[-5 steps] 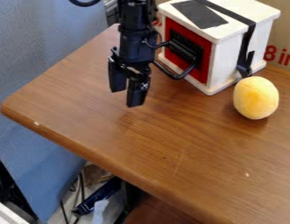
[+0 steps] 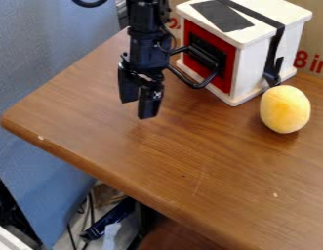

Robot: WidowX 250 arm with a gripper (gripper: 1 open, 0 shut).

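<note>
My black gripper (image 2: pixel 141 96) hangs above the left part of the wooden table, just left of a white wooden box (image 2: pixel 253 70) with a red front panel (image 2: pixel 207 54) and black straps. Its two fingers stand apart with nothing visible between them. A yellow, egg-shaped object (image 2: pixel 285 108) sits on the table to the right, in front of the box.
The wooden table (image 2: pixel 164 176) is clear in its near and left parts. Its left edge drops to a blue wall (image 2: pixel 33 68) and floor clutter. A cardboard surface (image 2: pixel 312 54) stands behind the box.
My gripper has shifted very slightly; otherwise the scene looks the same.
</note>
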